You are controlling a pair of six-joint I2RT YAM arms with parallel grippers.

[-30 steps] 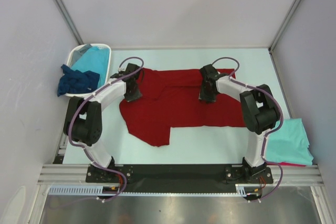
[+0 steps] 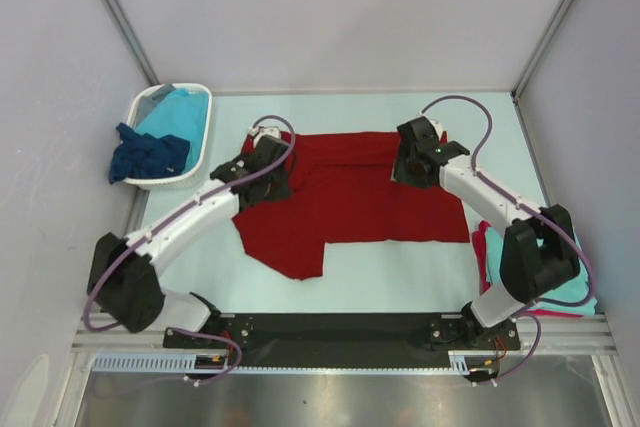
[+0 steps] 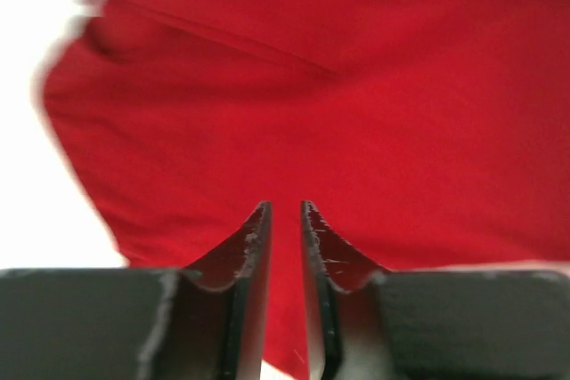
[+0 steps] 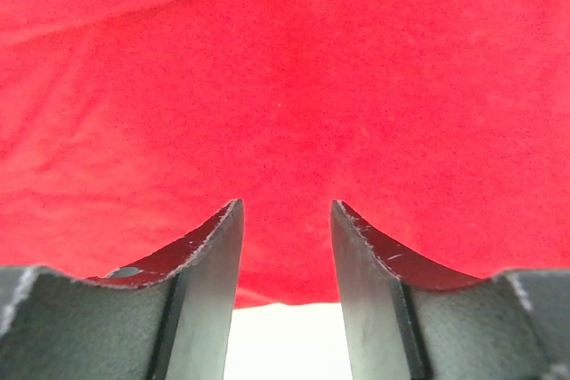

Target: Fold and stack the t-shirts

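Note:
A red t-shirt (image 2: pixel 350 212) lies spread across the middle of the white table, with a folded band along its upper part. My left gripper (image 2: pixel 275 187) hangs over its left part; in the left wrist view its tips (image 3: pixel 284 206) are a short gap apart over red cloth, nothing visible between them. My right gripper (image 2: pixel 408 177) is over its upper right part; in the right wrist view its tips (image 4: pixel 287 206) stand apart above flat cloth.
A white basket (image 2: pixel 160 180) at the back left holds cyan and navy clothes. A cyan and red pile (image 2: pixel 555 282) lies at the front right, partly under the right arm. Bare table shows along the front and back.
My left gripper has moved right and a little toward the front, its arm swinging out nearer the camera. My right gripper has shifted slightly right; the right arm has also risen or turned.

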